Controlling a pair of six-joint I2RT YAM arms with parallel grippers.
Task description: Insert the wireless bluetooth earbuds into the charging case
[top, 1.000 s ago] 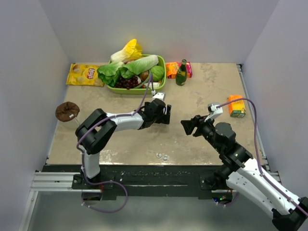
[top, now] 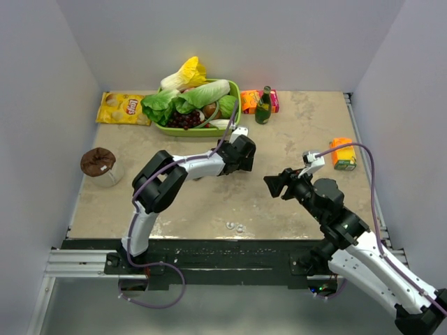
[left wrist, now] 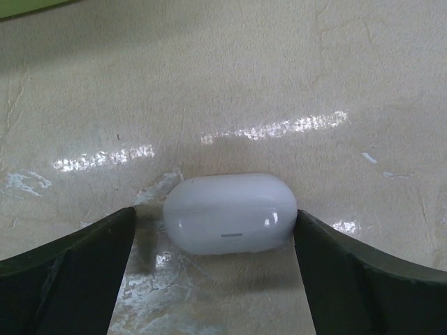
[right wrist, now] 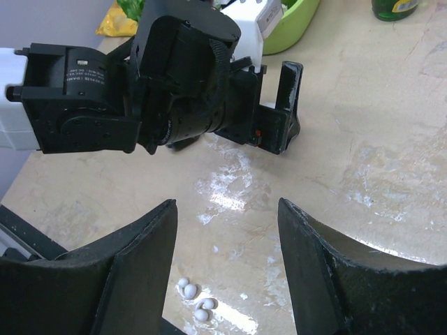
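Note:
A white, rounded charging case [left wrist: 230, 214] with its lid closed lies on the table between the fingers of my left gripper. The right-hand finger [left wrist: 349, 272] is close against the case's end, perhaps touching; a gap shows on the other side, so this gripper is open around it. From above, the left gripper hides the case. Two white earbuds [top: 235, 227] lie near the table's front edge; the right wrist view shows the earbuds [right wrist: 196, 300] low and left of centre. My right gripper hangs over the table to the right, part open and empty.
Behind the left gripper stands a green basket [top: 188, 132] of vegetables, with a green bottle [top: 263, 106] to its right. A brown-topped container [top: 101, 166] is at the left, an orange carton [top: 343, 154] at the right. Bare table lies between the two arms.
In the top view, my left arm has moved right and its gripper has turned somewhat. The right arm is almost where it was, and the earbuds have not moved.

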